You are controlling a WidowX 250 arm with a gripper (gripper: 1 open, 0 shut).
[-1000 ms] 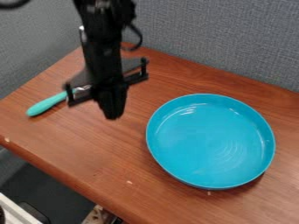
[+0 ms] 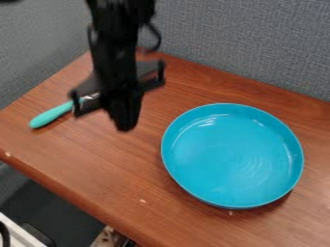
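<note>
A black robot gripper [image 2: 106, 108] hangs over the left-middle of the wooden table [image 2: 142, 193], in front of a turquoise-handled utensil [image 2: 50, 115] whose far part it hides. Whether its fingers are open or shut is hard to tell, and so is anything between them. A round turquoise plate [image 2: 233, 154] lies on the right side of the table, apart from the gripper.
Grey fabric panels [image 2: 245, 48] stand behind and to the left of the table. The front of the table is clear. Dark floor and some cables show beyond the lower left edge.
The arm has shifted very slightly; the utensil and plate have not visibly moved.
</note>
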